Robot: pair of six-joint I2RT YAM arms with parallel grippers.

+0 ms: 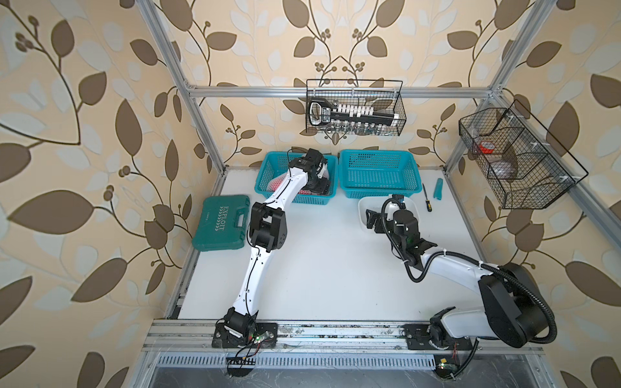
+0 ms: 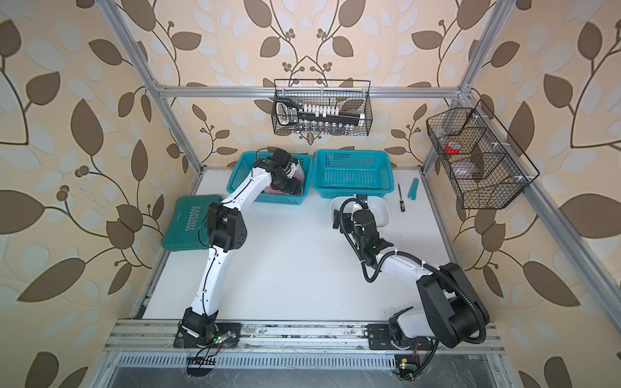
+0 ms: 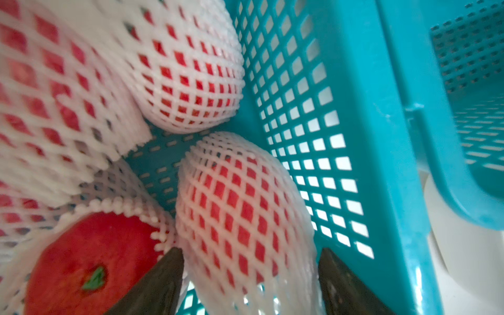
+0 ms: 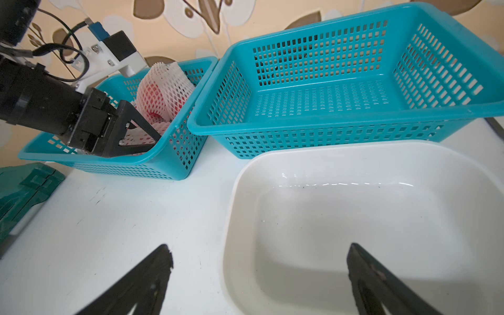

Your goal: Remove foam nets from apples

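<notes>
Several red apples in white foam nets lie in the left teal basket (image 1: 265,183). In the left wrist view my left gripper stands open inside it, fingers on either side of a netted apple (image 3: 244,215) by the basket's right wall. To its left, another apple (image 3: 89,267) shows its red top and stem through the open end of its net. More netted apples (image 3: 183,73) lie beyond. Over the near left part of the white tub (image 4: 336,225), my right gripper hangs open and empty.
An empty teal basket (image 1: 381,184) stands right of the full one, behind the tub. A green case (image 1: 220,223) lies at the left; a screwdriver (image 1: 427,200) and a teal object (image 1: 438,188) lie at the right. The table's front middle is clear.
</notes>
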